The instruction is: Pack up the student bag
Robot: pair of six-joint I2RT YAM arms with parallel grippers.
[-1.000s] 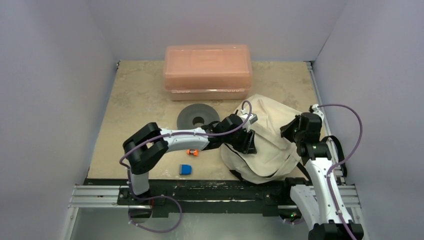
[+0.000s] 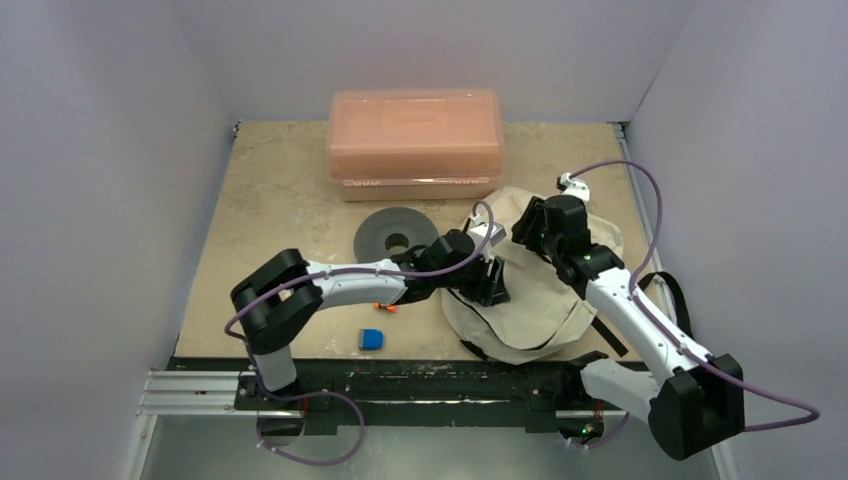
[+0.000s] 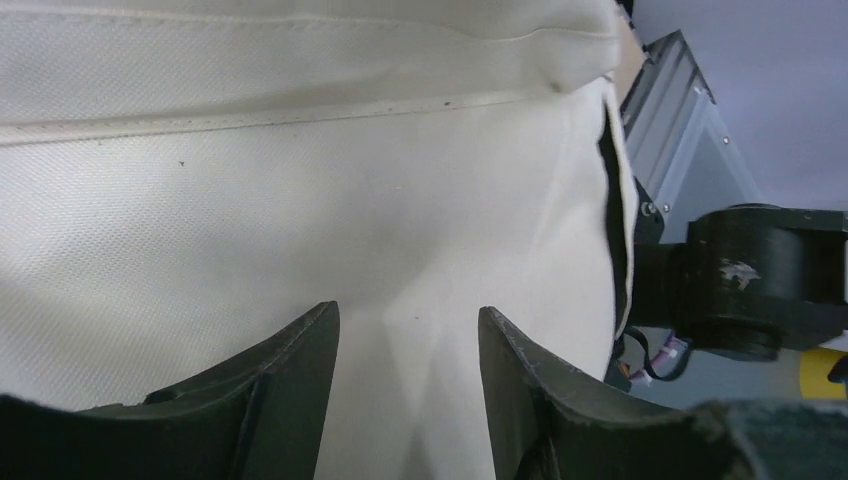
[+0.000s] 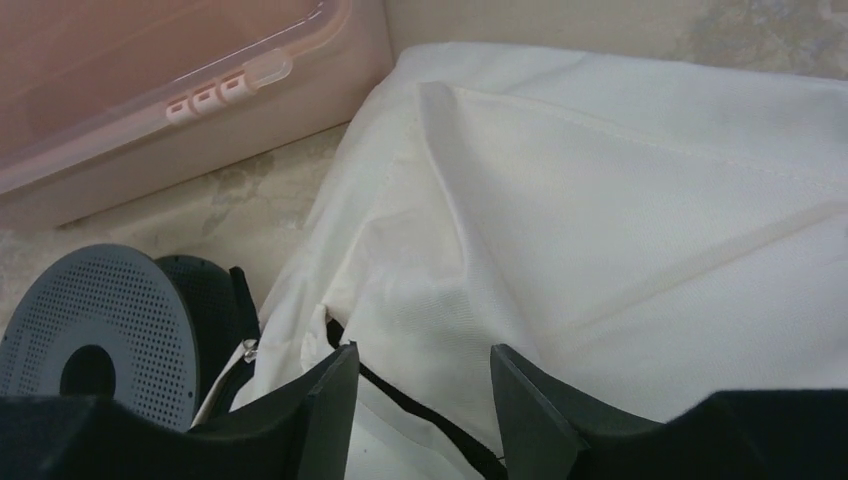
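The cream cloth bag (image 2: pixel 540 305) lies at the right of the table, its fabric folded and slack. My left gripper (image 2: pixel 497 290) is over the bag's left part. In the left wrist view its fingers (image 3: pixel 300 375) stand open, with pale bag cloth (image 3: pixel 300 220) behind them and nothing gripped. Over the bag's upper part is my right gripper (image 2: pixel 522 230). In the right wrist view its fingers (image 4: pixel 330 405) are parted too, above a fold of the bag (image 4: pixel 440 260) and its black zip edge (image 4: pixel 420 412). I see nothing held there.
A closed pink box (image 2: pixel 415 140) stands at the back, close to the bag's upper edge. Left of the bag lie a grey disc-shaped spool (image 2: pixel 372 238), a small orange item (image 2: pixel 385 307) and a blue block (image 2: pixel 371 339). The table's left side is clear.
My right gripper has swung left and toward the back over the bag, and its fingers have opened. The left arm has shifted slightly left, with its gripper still over the bag.
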